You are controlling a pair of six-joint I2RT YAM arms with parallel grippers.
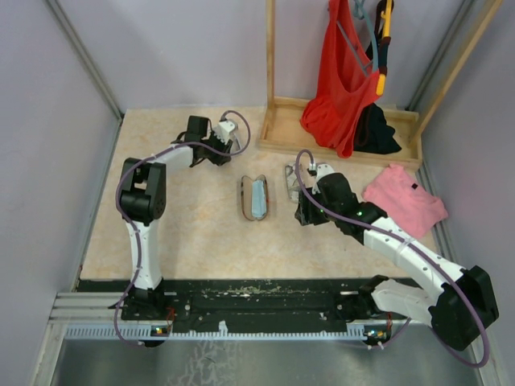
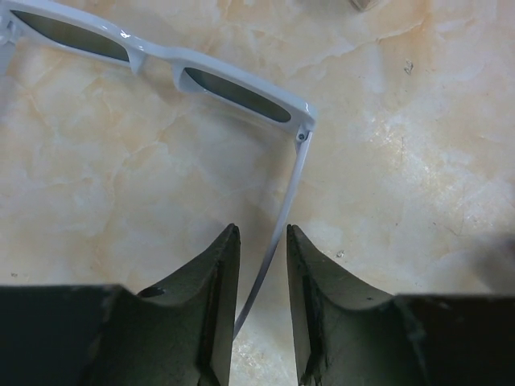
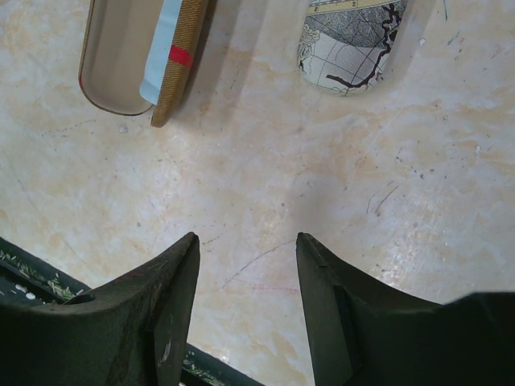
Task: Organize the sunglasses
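Observation:
White sunglasses (image 2: 233, 90) lie with an arm extended toward me in the left wrist view. My left gripper is partly open, its fingertips on either side of that thin temple. In the top view it sits at the back left. An open glasses case (image 3: 113, 64) with a light blue cloth stands at the middle of the table (image 1: 258, 195). My right gripper hangs open, nothing between its fingers, with a map-patterned case (image 3: 342, 52) ahead of it.
A wooden frame (image 1: 282, 141) with red fabric and black cloth stands at the back right. A pink cloth (image 1: 402, 201) lies on the right. The front middle of the table is clear.

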